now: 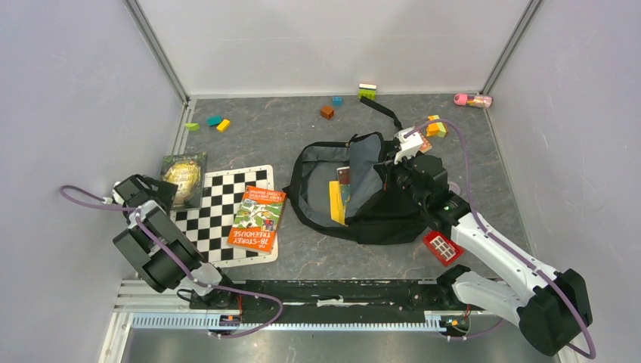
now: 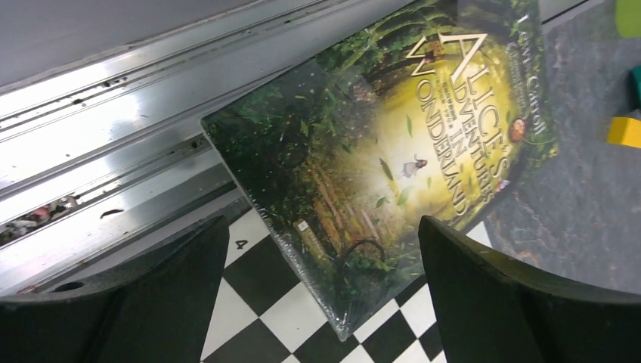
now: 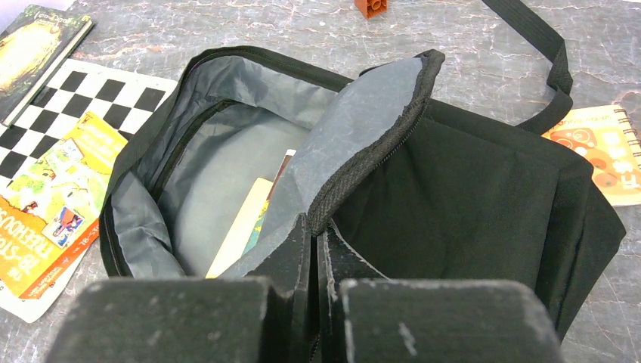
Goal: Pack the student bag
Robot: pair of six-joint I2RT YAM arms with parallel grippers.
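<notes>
The Alice book (image 1: 183,181) lies at the far left, partly on the checkerboard (image 1: 204,227); my left gripper stands open over its near end, nothing between its fingers. The orange Treehouse book (image 1: 257,219) lies on the board. The black bag (image 1: 385,223) is open in the centre, with yellow and other flat items (image 1: 336,200) inside. My right gripper is shut at the bag's zippered flap edge (image 3: 363,159); whether fabric is between its fingertips is unclear.
Loose blocks (image 1: 327,112) lie along the back. A pink bottle (image 1: 469,100) is at the back right, a red item (image 1: 442,247) front right, an orange notebook (image 3: 589,151) right of the bag. Walls and a metal rail border the left side.
</notes>
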